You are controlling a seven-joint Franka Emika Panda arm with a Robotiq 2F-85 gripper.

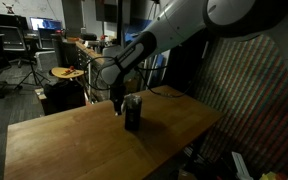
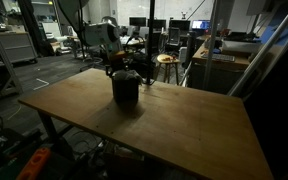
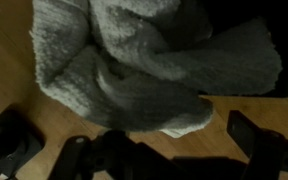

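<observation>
A dark, upright box stands on the wooden table. Grey-white cloth bulges from its top and hangs over the rim; the wrist view shows it in thick folds. My gripper is open beside the cloth, its dark fingers spread along the bottom of the wrist view. No cloth shows clasped between them. In exterior view 2 the box sits near the table's far side, with the gripper close behind its top. The fingertips are too small and dark to make out there.
Much of the wooden table around the box is bare. In the wrist view a black object lies at the left edge. A round stool, chairs and desks with monitors stand beyond the table.
</observation>
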